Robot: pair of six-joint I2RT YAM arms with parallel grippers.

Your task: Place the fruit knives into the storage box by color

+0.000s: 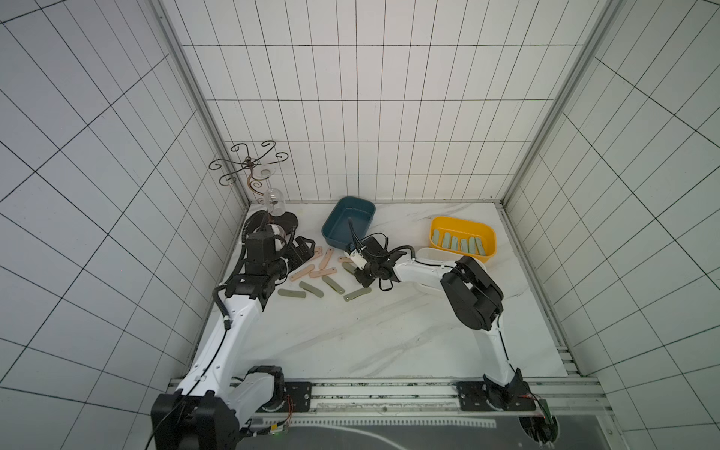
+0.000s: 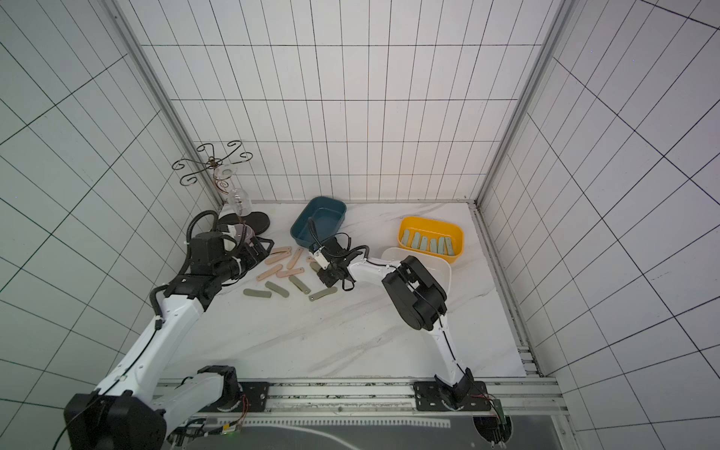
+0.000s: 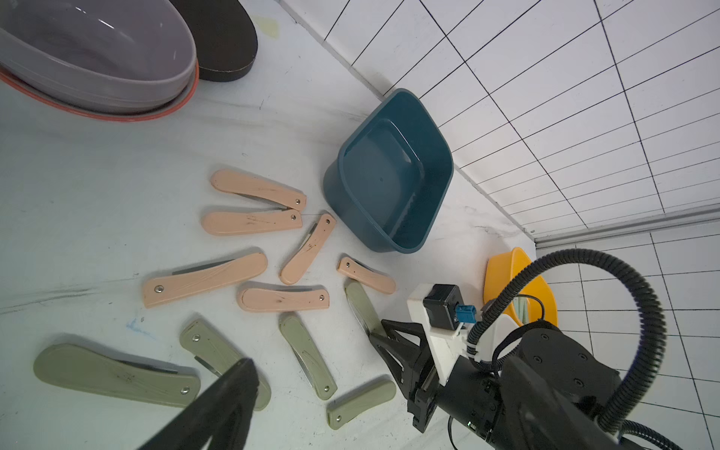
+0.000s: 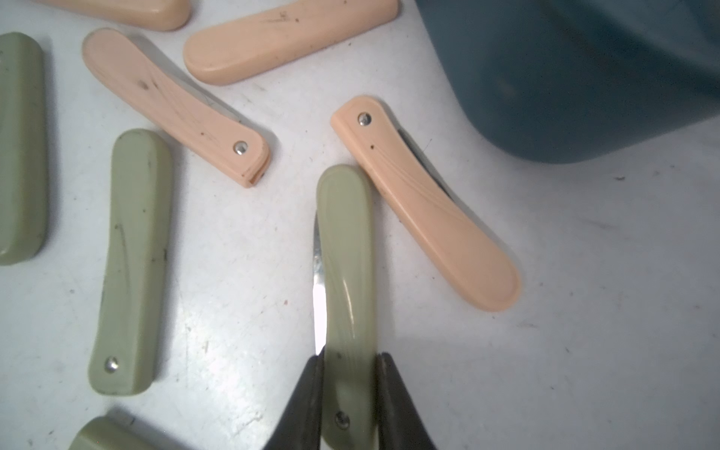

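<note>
Several green knives and several peach knives lie loose on the table. In the right wrist view, the fingers of my right gripper stand on either side of one green knife (image 4: 346,262), close to its sides near the riveted end; a firm grip cannot be told. A peach knife (image 4: 427,202) touches that knife's far end. My left gripper (image 1: 306,249) hangs open at the left, above the knives, holding nothing. The yellow box (image 1: 463,219) at the back right contains several pale blue-green knives (image 1: 462,244). The dark blue box (image 3: 352,213) looks empty.
A white container (image 2: 442,266) stands in front of the yellow box, partly under my right arm. Grey bowls (image 3: 97,67) and a metal stand (image 1: 249,162) occupy the back left. The table's front half is clear.
</note>
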